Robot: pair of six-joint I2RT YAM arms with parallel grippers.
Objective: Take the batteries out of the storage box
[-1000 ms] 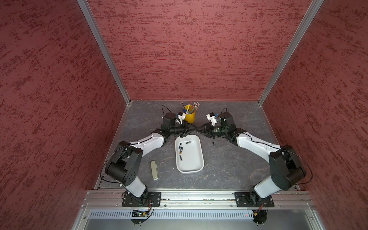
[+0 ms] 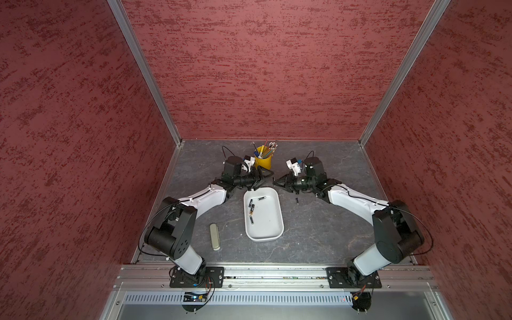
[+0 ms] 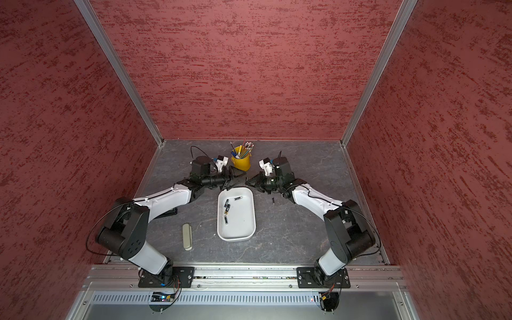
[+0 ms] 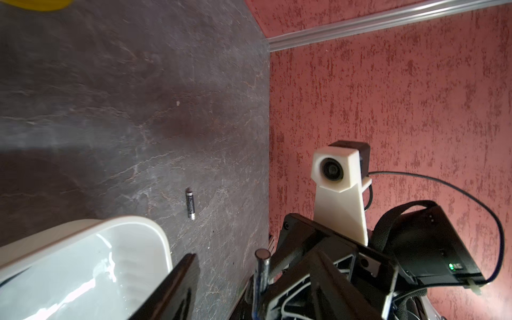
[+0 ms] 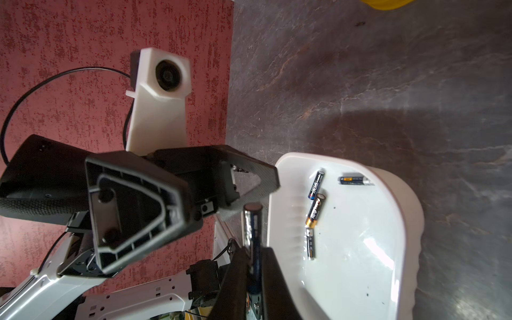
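Note:
My right gripper is shut on a dark battery (image 5: 252, 229) with a silvery end, held upright in the air. Just left of it, my left gripper (image 2: 266, 179) stands open, fingers apart and no longer touching the battery. In the left wrist view, the held battery shows in the gap between the left fingers, beyond which the right gripper's black parts appear. Several batteries (image 5: 315, 210) lie inside the white storage box (image 2: 281, 221), mostly along its left side. One loose battery (image 4: 190, 203) rests on the table, right of the box.
Behind the grippers stands a yellow cup (image 2: 263, 161) of pens and pencils. A grey-green elongated case (image 2: 214, 236) lies left of the box. The table to the right (image 2: 336, 229) is largely clear.
The left gripper has opened and drawn back slightly to the left, leaving the battery standing in the right gripper. The right arm has barely moved.

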